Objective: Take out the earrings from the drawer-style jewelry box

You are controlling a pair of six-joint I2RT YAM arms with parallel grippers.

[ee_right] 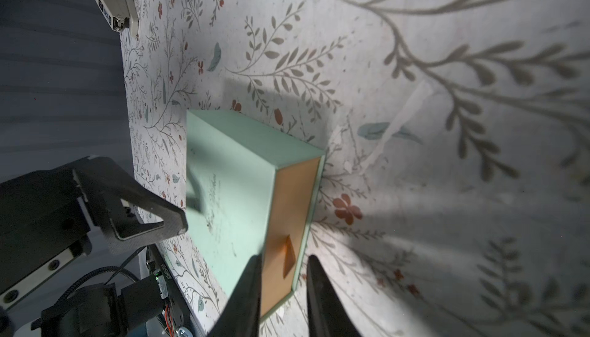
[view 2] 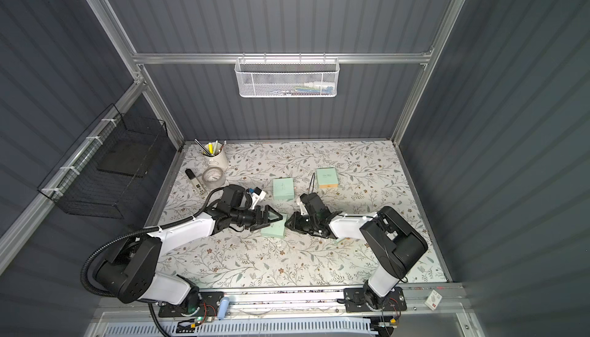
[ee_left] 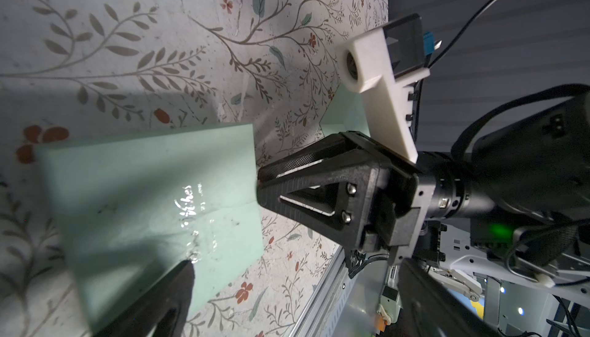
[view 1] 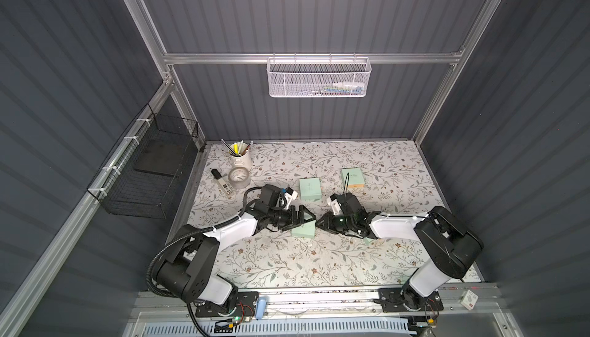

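The mint-green jewelry box [view 1: 303, 230] sits on the patterned tabletop between both arms. Its tan drawer front, with a small tab [ee_right: 289, 256], faces my right gripper; the drawer looks closed. Two narrowly spaced dark fingers of that gripper stand just off the tab, part open, with nothing visible between them. My left gripper is open at the box's other side, one blurred finger [ee_left: 166, 303] overlapping the lid in its wrist view. Contact with the box is hard to tell. No earrings are in sight.
Behind stand two more mint boxes, one at centre [view 1: 310, 187] and one with a tan side [view 1: 352, 178]. A tape roll [view 1: 239, 177], a marker [view 1: 220, 182] and a pen cup [view 1: 242, 157] occupy the back left. Table space in front is free.
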